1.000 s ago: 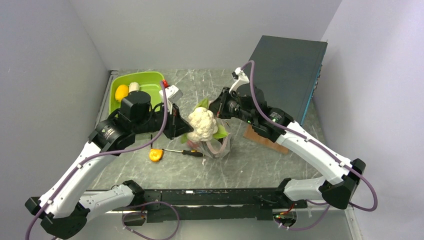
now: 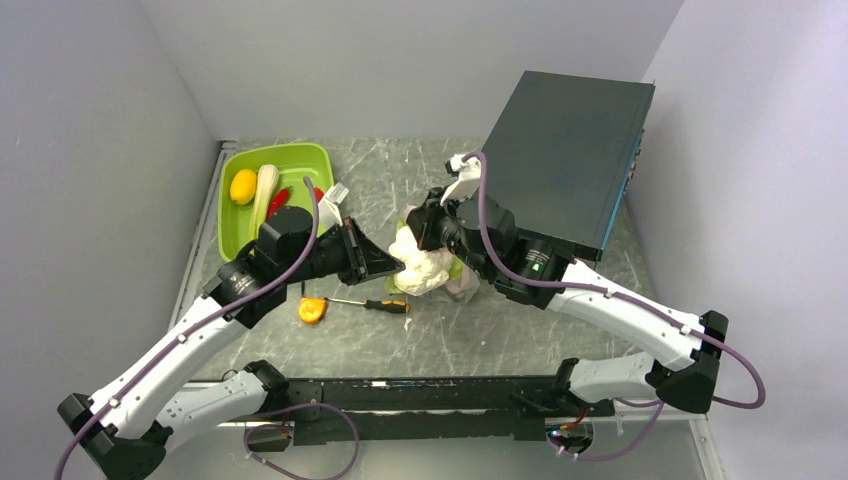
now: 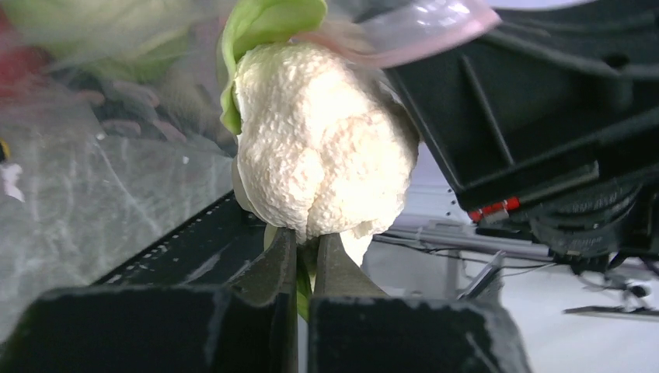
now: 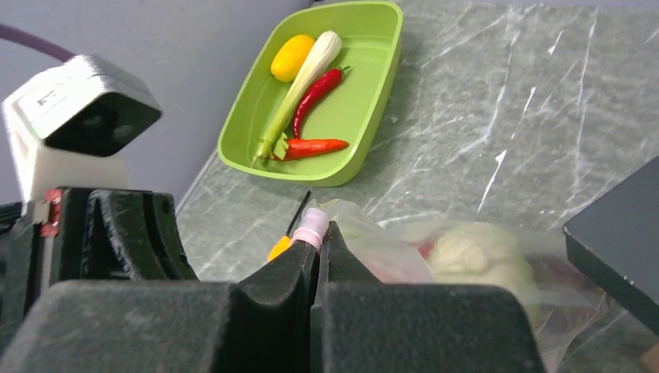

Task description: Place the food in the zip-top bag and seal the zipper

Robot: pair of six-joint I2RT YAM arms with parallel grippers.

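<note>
A white cauliflower (image 2: 418, 262) with green leaves hangs at the clear bag (image 2: 465, 289), my left gripper (image 2: 401, 267) shut on it. In the left wrist view, the fingertips (image 3: 281, 252) meet at the base of the cauliflower (image 3: 322, 140), and the bag's pinkish edge (image 3: 435, 35) lies across its top. How much of it sits inside the bag is hard to tell. The pink edge (image 4: 314, 221) of the bag is pinched by my shut right gripper. Inside the bag (image 4: 388, 260) a pale round vegetable (image 4: 482, 260) and something red show blurrily through the plastic.
A green tray (image 2: 300, 155) at the back left holds a yellow fruit, a pale stalk and red chilies. On the counter lie a tape measure (image 2: 312, 311) and a screwdriver (image 2: 385, 306). The large dark box (image 2: 570, 150) stands back right; the front counter is clear.
The left gripper and cauliflower have shifted right, toward the bag. My right gripper swung left and toward the front, and now covers part of the cauliflower from above.
</note>
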